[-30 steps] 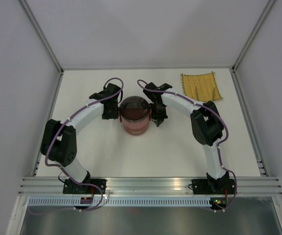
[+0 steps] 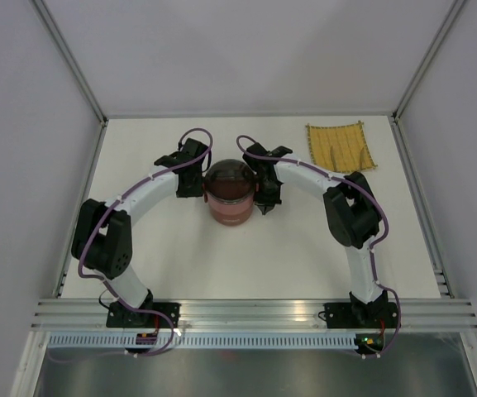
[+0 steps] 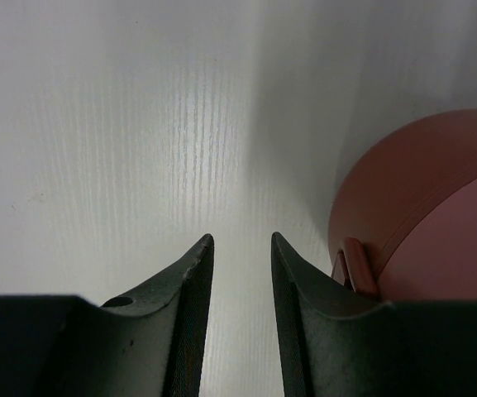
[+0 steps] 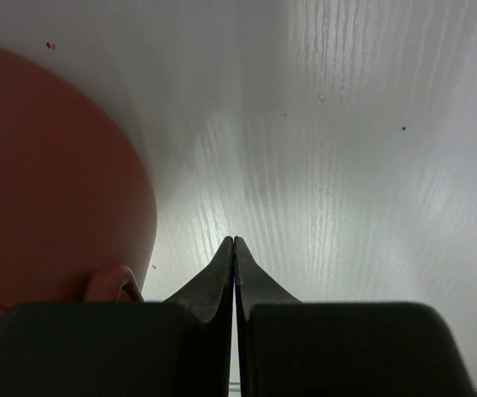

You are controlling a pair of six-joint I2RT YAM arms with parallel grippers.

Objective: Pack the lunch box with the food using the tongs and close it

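A reddish round lunch box point(image 2: 231, 212) with a dark see-through lid point(image 2: 230, 178) is between my two grippers, near the middle of the table. At its left side is my left gripper; a gap shows between its fingertips, with only table visible there. The box's left handle point(image 3: 358, 269) passes out of sight by the right finger. On the other side my right gripper is shut, its tips meeting with nothing seen between them. The right handle point(image 4: 112, 283) lies left of those fingers, partly hidden. Whether the box touches the table is unclear.
A yellow woven mat point(image 2: 341, 147) lies at the back right, clear of both arms. The white table point(image 2: 246, 269) is bare in front of the box and along its sides.
The lunch box has shifted slightly toward the back and to the right. My left gripper moved along with it, while my right gripper went down slightly. The yellow mat stayed in place.
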